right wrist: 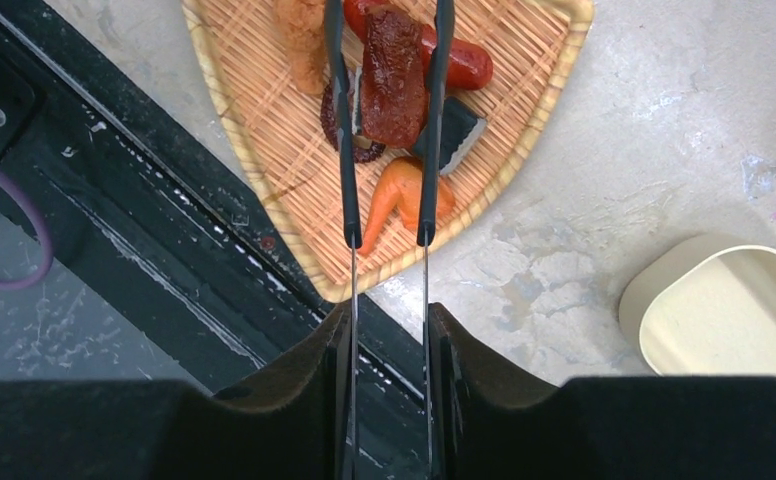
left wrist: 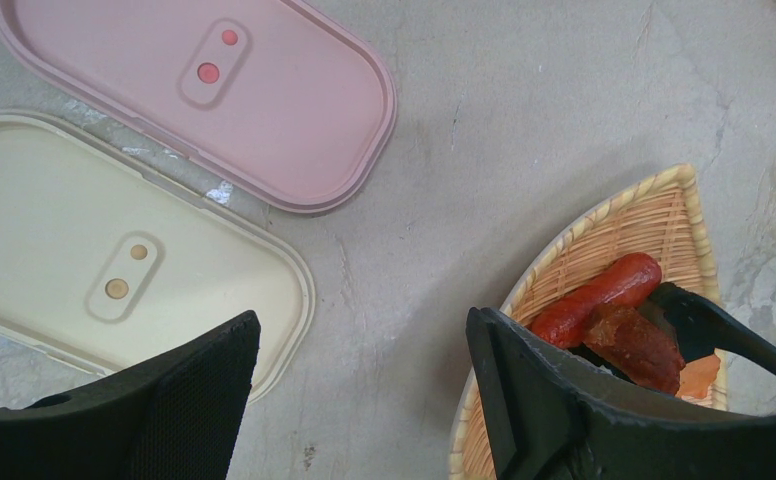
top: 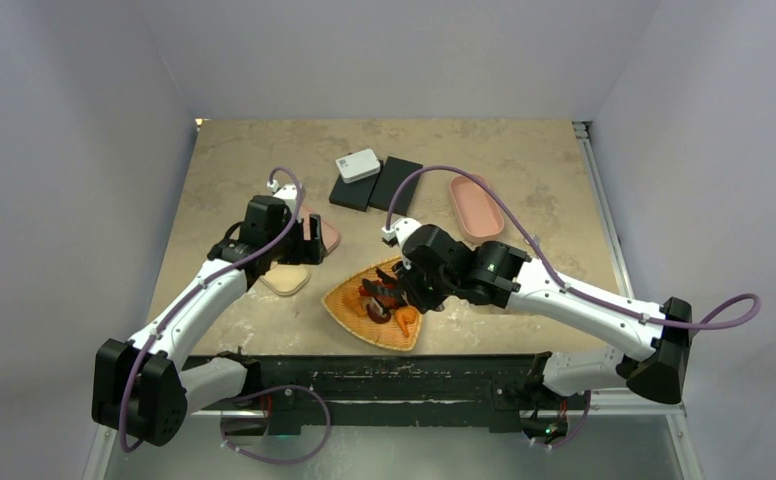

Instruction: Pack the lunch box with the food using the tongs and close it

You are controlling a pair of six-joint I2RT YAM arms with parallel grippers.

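Note:
My right gripper is closed around metal tongs whose black tips (right wrist: 434,120) straddle a brown piece of meat (right wrist: 394,85) in the wicker basket (right wrist: 309,240). Whether both tips press on the meat, I cannot tell. Around it in the basket lie a red sausage (right wrist: 469,65), a shrimp (right wrist: 399,195) and a dark-wrapped piece (right wrist: 459,140). My left gripper hovers over the table, fingers apart and empty. A pink lid (left wrist: 284,110) and a cream lid (left wrist: 114,240) lie below it. The cream container (right wrist: 734,310) stands empty beside the basket.
An empty pink container (top: 477,208) sits farther back on the right. At the back, a white box (top: 358,165) rests partly on black flat panels (top: 395,186). The table's front edge runs close to the basket; the back left is clear.

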